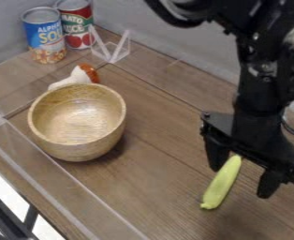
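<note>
My black gripper [244,167] hangs open at the right of the camera view, its fingers over the far end of a pale green, elongated object [217,190] lying on the wooden table. Whether the fingers touch it I cannot tell. A wooden bowl [76,123] sits to the left, apart from the gripper.
Two cans, a blue alphabet soup one [46,34] and a red one [77,21], stand at the back left. A small white and orange object [73,77] lies behind the bowl. The table's middle [150,178] is clear.
</note>
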